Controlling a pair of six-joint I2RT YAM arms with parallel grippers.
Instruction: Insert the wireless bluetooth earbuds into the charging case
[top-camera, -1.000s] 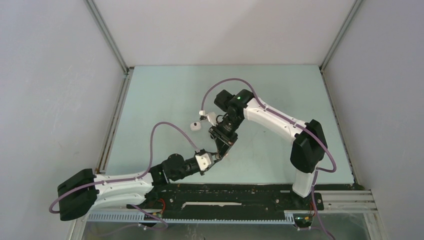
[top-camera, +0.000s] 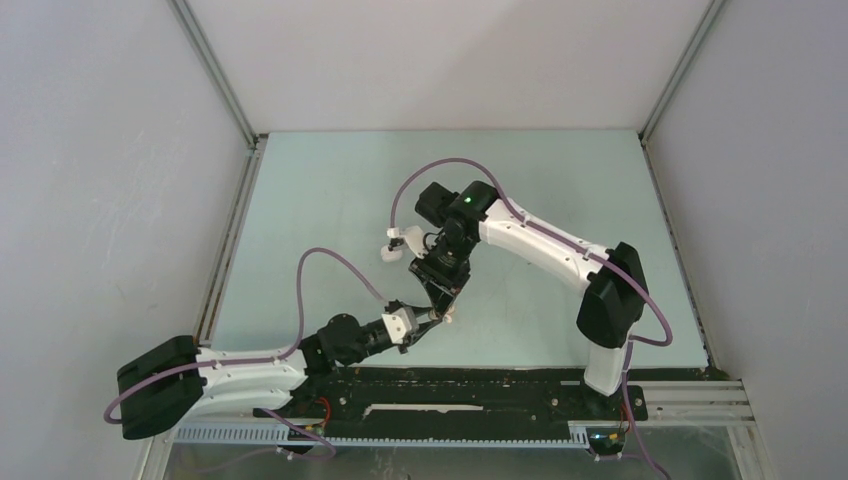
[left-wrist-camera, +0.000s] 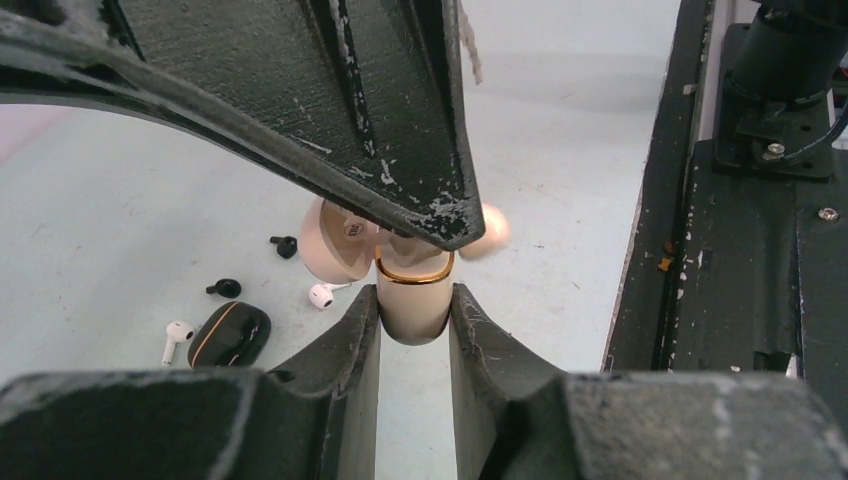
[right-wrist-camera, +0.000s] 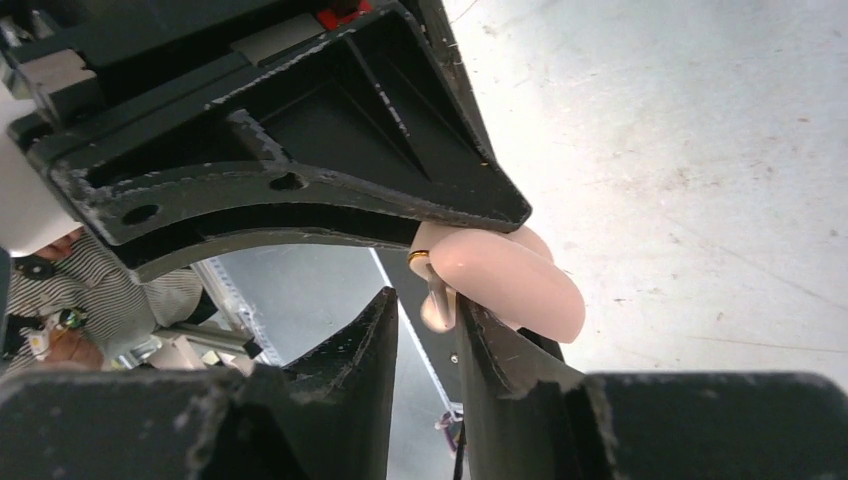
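My left gripper is shut on the pink charging case (left-wrist-camera: 335, 240), gripping its gold-rimmed body in the left wrist view, with the lid standing open. In the right wrist view the pink case (right-wrist-camera: 510, 285) sits just beyond the fingertips of my right gripper, which is part open around a small pale piece at the case, apparently an earbud stem; whether it touches it is unclear. In the top view both grippers meet near the table's front middle, partly hiding the case.
A black case (left-wrist-camera: 230, 335), a white earbud (left-wrist-camera: 178, 332), another white earbud (left-wrist-camera: 322, 295) and small black earbuds (left-wrist-camera: 226, 288) lie on the table (top-camera: 320, 190). A white object (top-camera: 391, 254) sits left of the right arm. The table's sides are clear.
Both grippers have shifted slightly toward the front left in the top view, still meeting at the case.
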